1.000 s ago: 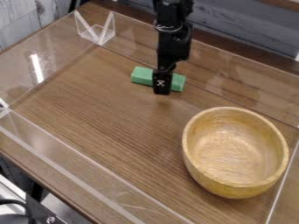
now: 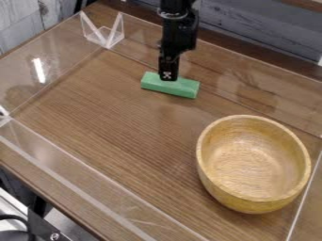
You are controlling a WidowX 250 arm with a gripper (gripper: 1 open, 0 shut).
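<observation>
A green block [image 2: 169, 86] lies flat on the wooden table [image 2: 113, 141] near the upper middle. My black gripper [image 2: 171, 72] points down at the end of the arm, its lower end right at the block. Its fingers are small and dark in this view, so how far apart they stand is unclear; no object shows lifted in them.
A large tan oval bowl [image 2: 254, 163] sits at the lower right. A clear plastic object [image 2: 104, 28] stands at the back left. The table's middle and left are mostly bare.
My gripper has moved back and still partly covers the green block, which sits in the same place as a second ago.
</observation>
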